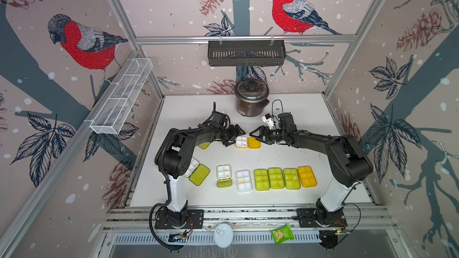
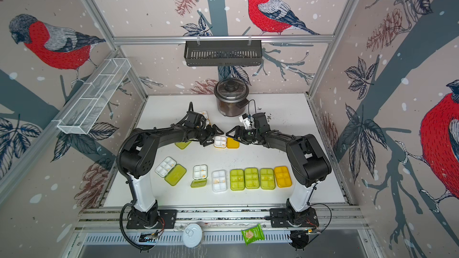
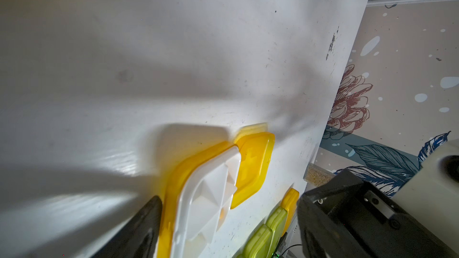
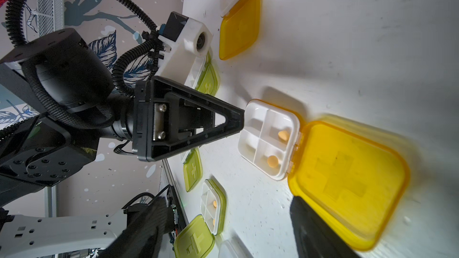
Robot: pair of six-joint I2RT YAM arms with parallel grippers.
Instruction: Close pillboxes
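Note:
An orange pillbox (image 4: pixel 267 138) lies open mid-table, its white four-part tray showing two pale tablets. Its orange lid (image 4: pixel 349 181) is folded out flat toward the right arm. At the tray's far-left side, my left gripper (image 1: pixel 236 136) stands open, with one finger (image 3: pixel 136 234) close to the box's edge; contact cannot be told. My right gripper (image 1: pixel 255 136) hovers by the lid, its fingers parted and nothing held. One right finger (image 4: pixel 313 231) overlaps the lid in the right wrist view.
Open green-lidded pillboxes (image 1: pixel 223 175) lie at front left, beside a white one (image 1: pixel 243 180). Closed-looking green boxes (image 1: pixel 276 177) and an orange one (image 1: pixel 307 176) line the front right. A pot (image 1: pixel 251 96) stands behind. Another open orange box (image 4: pixel 240 26) lies farther back-left.

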